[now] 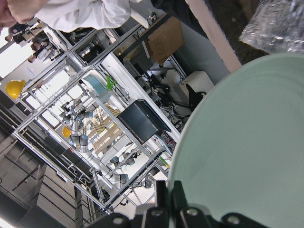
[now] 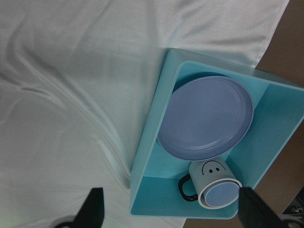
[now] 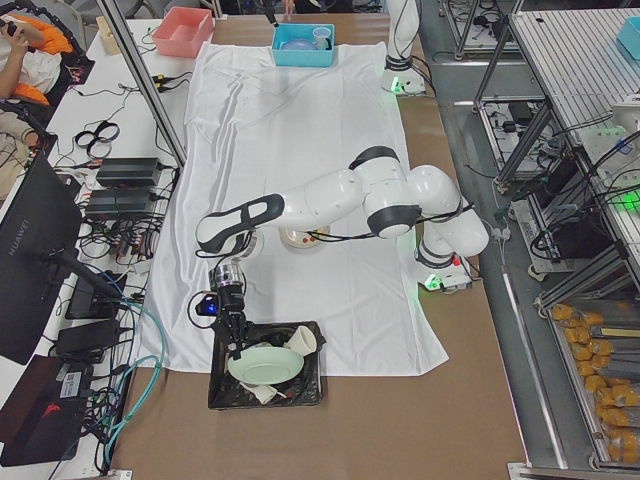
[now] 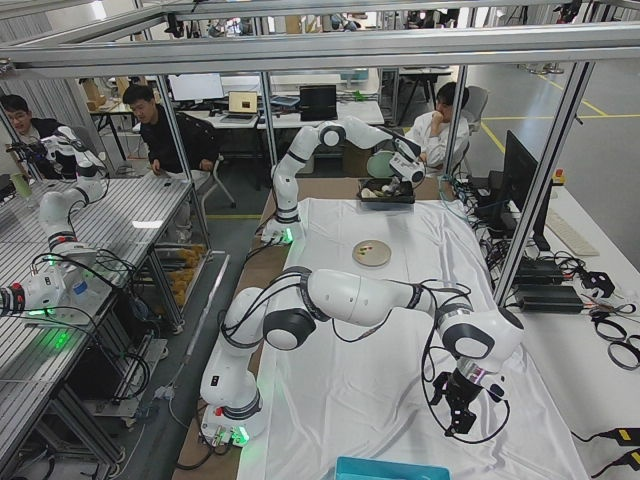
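My left gripper [image 3: 235,342] is shut on the rim of a pale green plate [image 3: 265,365] over a black-lined bin [image 3: 317,385], which also holds a white cup [image 3: 301,341] and crumpled light material. The plate fills much of the left wrist view [image 1: 242,142]. My right gripper [image 4: 458,410] stands open above the white cloth beside a blue bin [image 2: 149,166]. Inside that bin lie a blue plate [image 2: 204,116] and a smiley mug [image 2: 211,173] with a blue item in it.
A round beige plate [image 4: 371,252] with small items lies mid-cloth, partly behind my left arm in the camera left view. A pink bin [image 3: 183,30] is on the side table, among cables, monitors and metal posts. Much of the white cloth [image 3: 290,110] is clear.
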